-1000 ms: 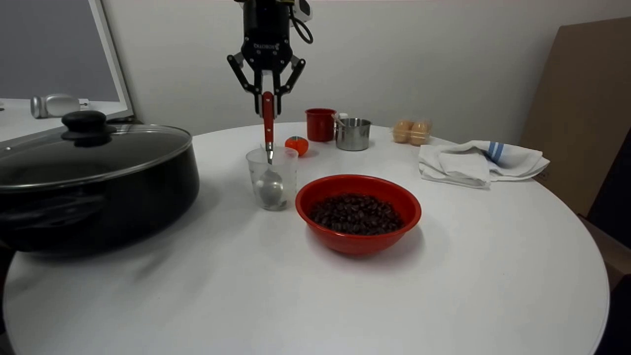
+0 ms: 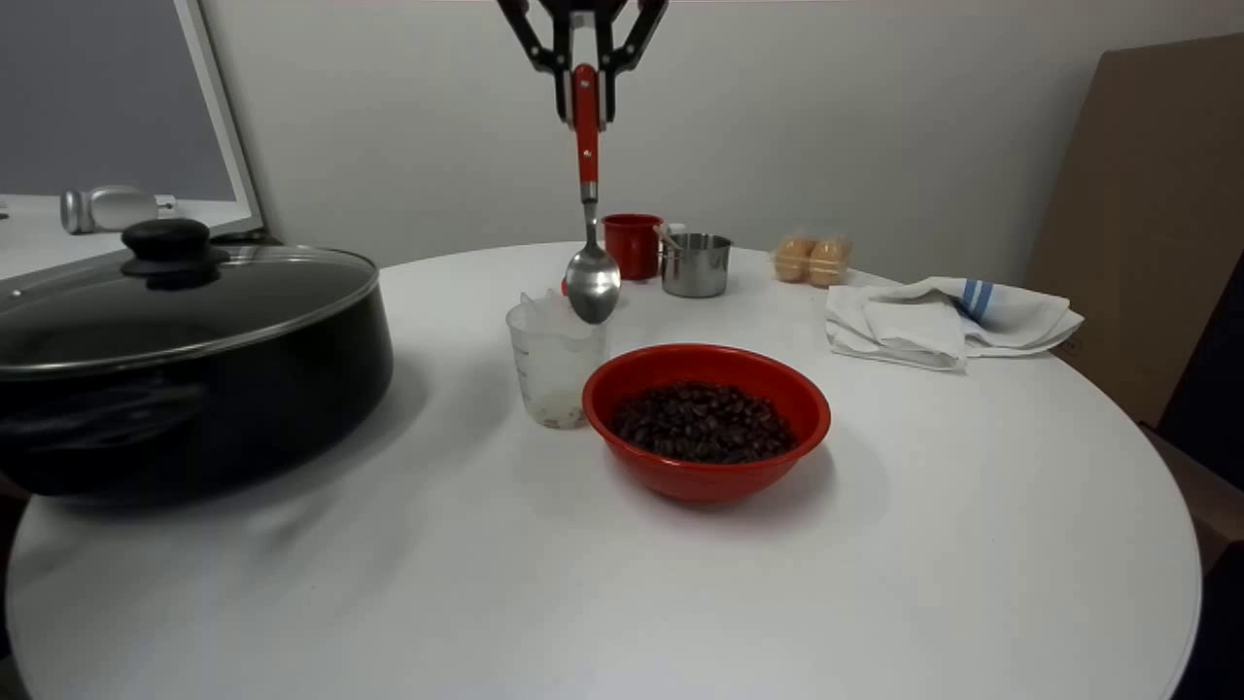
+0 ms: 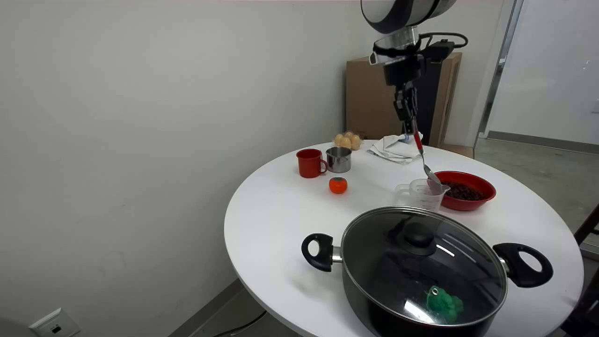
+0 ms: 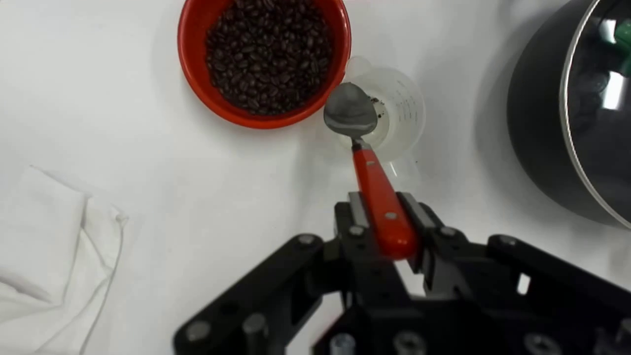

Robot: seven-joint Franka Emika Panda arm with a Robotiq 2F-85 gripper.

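My gripper is shut on the red handle of a metal spoon [image 2: 594, 280]. The spoon hangs bowl-down, and its bowl [image 4: 350, 110] looks empty. In the wrist view it lies over the near rim of a clear measuring cup [image 4: 402, 112], beside the red bowl's edge. A few dark specks and some pale bits show at the bottom of the cup. Dark beans [image 2: 702, 422] fill much of the red bowl [image 2: 706, 478], which stands right against or very close to the cup.
A black lidded pot [image 3: 359, 292] takes up one side of the table. Further back are a red mug [image 3: 310, 163], a steel cup [image 3: 339, 160], a tomato-like fruit [image 3: 338, 185], eggs [image 2: 812, 259] and a white cloth [image 2: 910, 321]. The front of the table is clear.
The spoon has risen from inside the measuring cup and moved right with my gripper. The cup has shifted slightly right, towards the red bowl, and appears turned.
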